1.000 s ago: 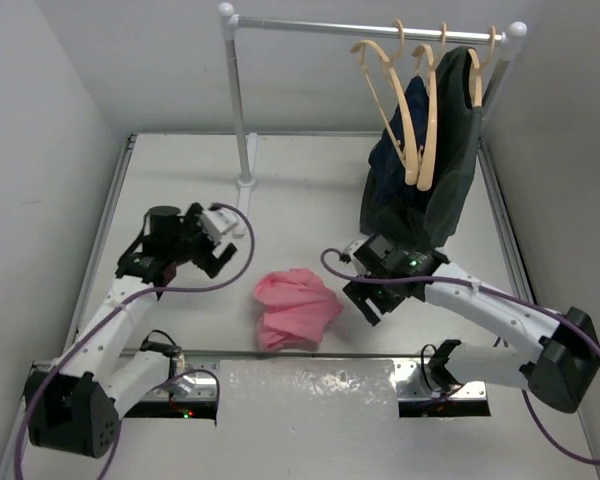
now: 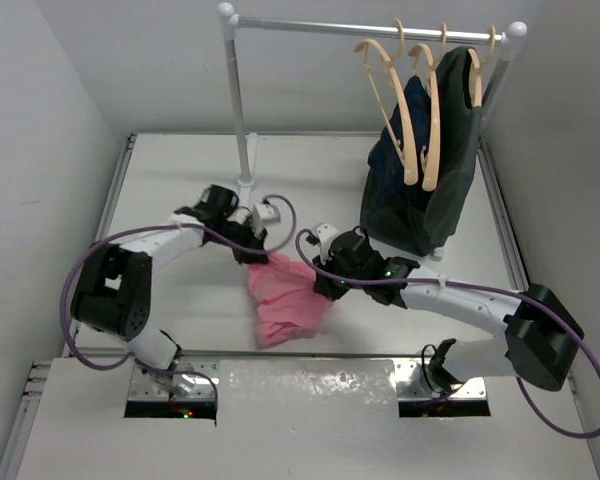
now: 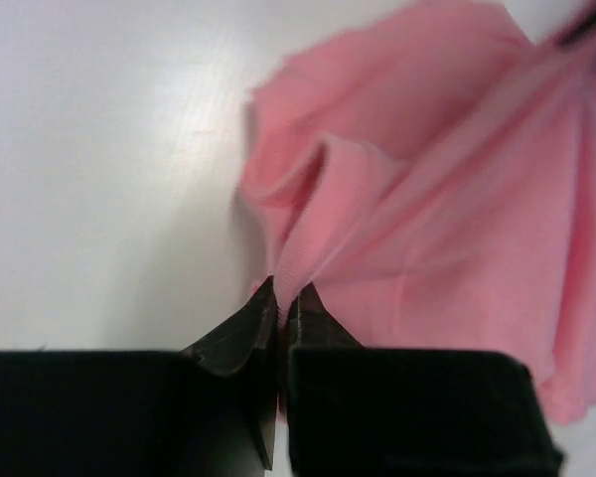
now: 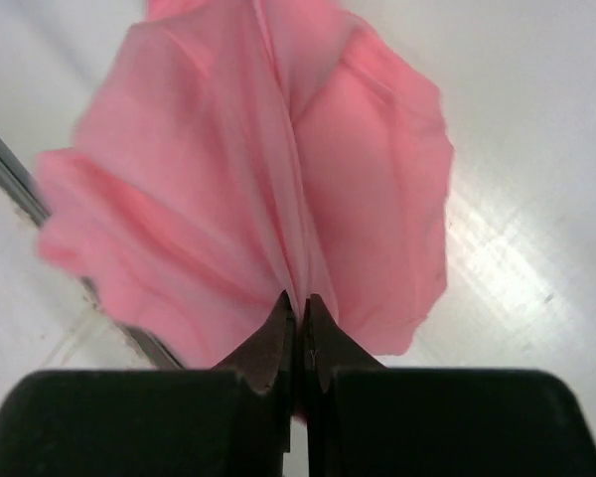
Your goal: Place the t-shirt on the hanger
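A pink t shirt (image 2: 285, 305) is bunched on the white floor at the middle. My left gripper (image 2: 255, 250) is shut on its upper left part; in the left wrist view a fold runs into the fingertips (image 3: 233, 338). My right gripper (image 2: 325, 285) is shut on its right side, with a ridge of cloth between the tips in the right wrist view. Wooden hangers (image 2: 408, 130) hang from the rail above, at the back right.
The rack's rail (image 2: 330, 27) spans the back, with its left post (image 2: 240, 120) behind my left gripper. Dark garments (image 2: 450, 190) hang at the right. Bare floor lies left of the t shirt and behind it.
Both grippers have moved in from either side to the t shirt and shut on it. Its top part now reaches a little higher, toward my left gripper.
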